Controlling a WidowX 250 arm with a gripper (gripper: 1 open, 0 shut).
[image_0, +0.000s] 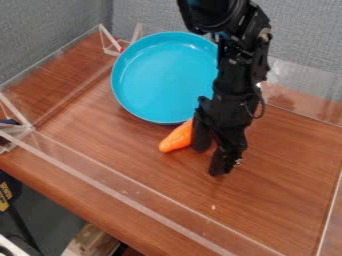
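Observation:
My black gripper (210, 150) is lowered over the wooden table, in the middle right of the camera view. An orange carrot-like object (175, 139) lies at its left, its upper end reaching behind the left finger. I cannot tell whether the gripper holds it or how wide its fingers stand. A round blue plate (160, 75) lies behind the carrot, further back and to the left.
The wooden table (147, 200) is bare at the front and right. Clear plastic edging (310, 107) runs around it, with grey walls behind. At the far left edge lies a small dark and blue object (11, 127), partly out of view.

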